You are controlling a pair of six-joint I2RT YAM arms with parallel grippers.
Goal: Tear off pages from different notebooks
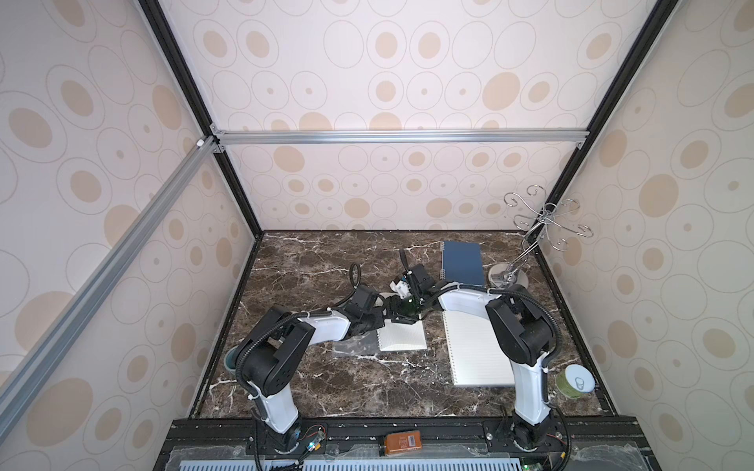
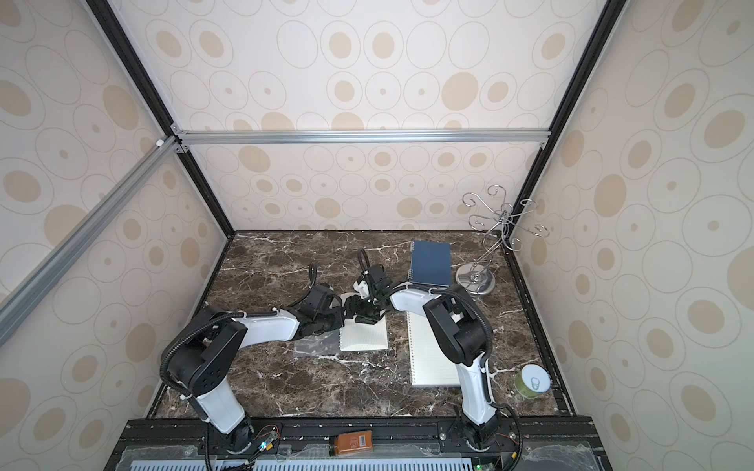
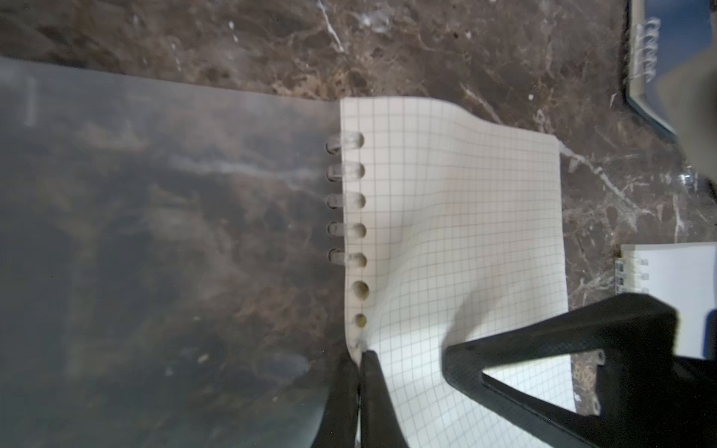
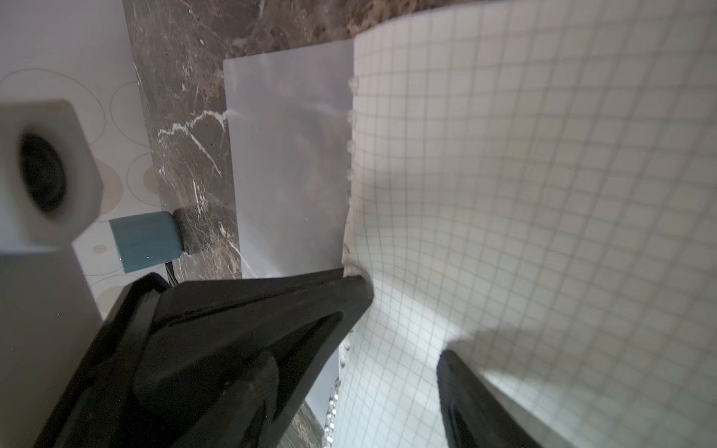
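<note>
A grid notebook (image 3: 463,209) with a translucent cover (image 3: 164,224) folded out to the left lies mid-table. My left gripper is shut at the spiral edge of the top page; how much paper sits between its tips is unclear. In the left wrist view the page's holes below the upper rings show bare, and the page is rippled. My right gripper is open low over the page (image 4: 537,186), close beside the left one.
A large lined notebook (image 1: 479,353) lies to the right, a blue notebook (image 1: 461,259) behind it. A metal stand (image 1: 509,274) is at back right, a green can (image 1: 575,383) at front right, a teal cup (image 4: 145,239) at far left.
</note>
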